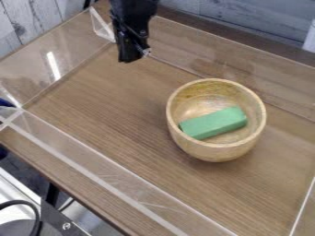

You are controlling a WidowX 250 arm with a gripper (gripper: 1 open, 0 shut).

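Note:
My gripper point(127, 55) hangs at the top of the view, left of centre, over the back of the wooden surface, shut with nothing visible between its dark fingers. A round light wooden bowl point(191, 93) sits on the right half, holding a green oblong block point(212, 123). The gripper is well apart from the bowl, up and to its left.
The wooden table point(105, 157) is clear in the middle and front left. Clear plastic edging point(62, 159) runs along the left side. A dark cable point(31, 207) lies at the bottom left corner.

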